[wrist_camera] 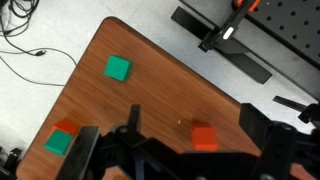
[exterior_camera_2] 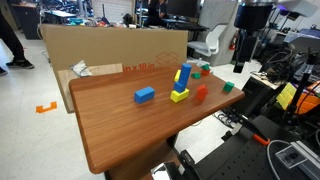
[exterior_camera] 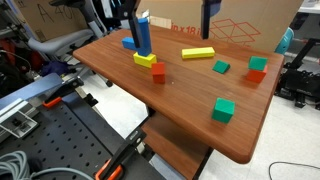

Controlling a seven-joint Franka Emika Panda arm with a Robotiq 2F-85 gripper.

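Observation:
My gripper hangs above the table with its fingers spread wide and nothing held between them. Below the gap, a red block (wrist_camera: 203, 136) shows on the tabletop. A tall blue block (exterior_camera: 143, 36) stands upright at a yellow block (exterior_camera: 145, 58), with another blue block (exterior_camera: 130, 43) lying beside it. Toward the right sit a flat yellow block (exterior_camera: 198, 53), a small green piece (exterior_camera: 221, 67) and a green block (exterior_camera: 223, 108) near the front edge. Another green block (exterior_camera: 258, 63) rests on a red block (exterior_camera: 256, 76).
The brown wooden table (exterior_camera_2: 105, 120) has clear room on its left side in exterior view 2. Cardboard (exterior_camera_2: 120, 55) stands along its back. A black perforated base plate (exterior_camera: 70, 135) lies beside the table, across a gap.

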